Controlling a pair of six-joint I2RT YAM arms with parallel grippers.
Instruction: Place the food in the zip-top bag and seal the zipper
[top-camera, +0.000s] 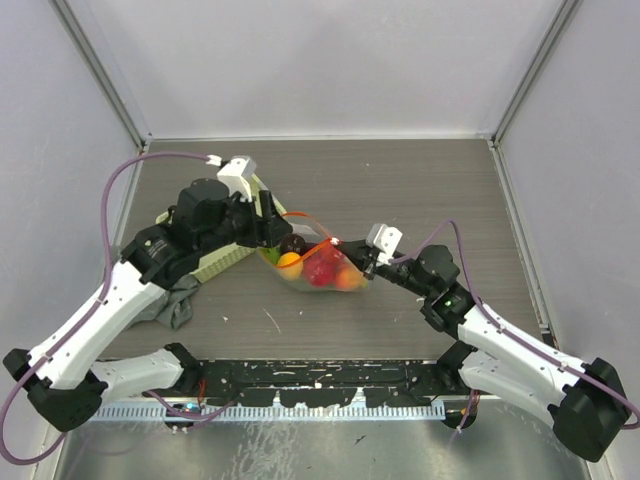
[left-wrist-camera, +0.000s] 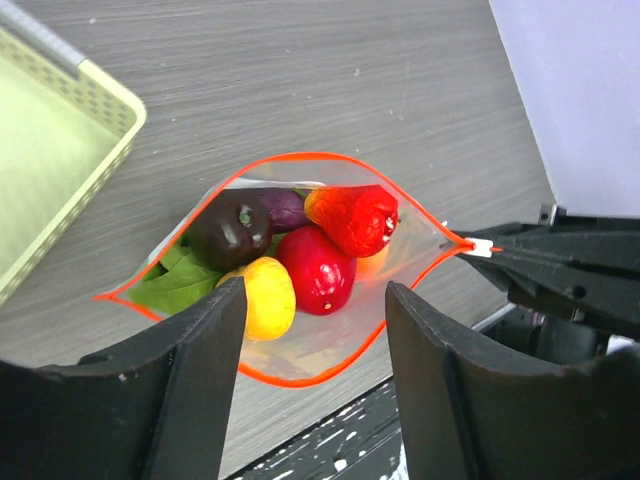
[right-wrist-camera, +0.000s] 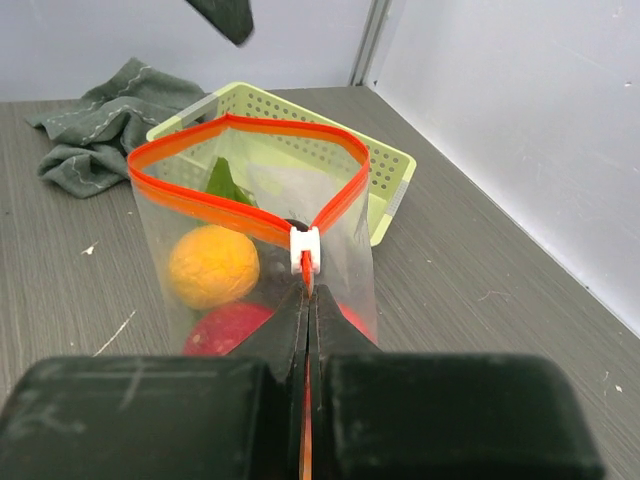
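Observation:
The clear zip top bag (left-wrist-camera: 440, 262) stands with its orange-edged mouth wide apart. Inside are a red pepper (left-wrist-camera: 350, 218), a red round fruit (left-wrist-camera: 318, 270), a yellow-orange fruit (left-wrist-camera: 268, 298), a dark round item (left-wrist-camera: 230, 230), a purple item (left-wrist-camera: 285, 207) and green leaves (left-wrist-camera: 175, 283). Above the bag's left side, my left gripper (top-camera: 268, 218) is open, its fingers (left-wrist-camera: 212, 335) apart with nothing held. My right gripper is shut on the bag's zipper end, right beside the white slider (right-wrist-camera: 305, 249). The bag's far left corner (left-wrist-camera: 108, 296) hangs free.
Behind the bag on the left stands a pale green basket (right-wrist-camera: 395, 185), empty where it shows. A grey cloth (right-wrist-camera: 105, 125) lies beside it. The wooden table (top-camera: 430, 190) is clear at the back and right; white walls enclose it.

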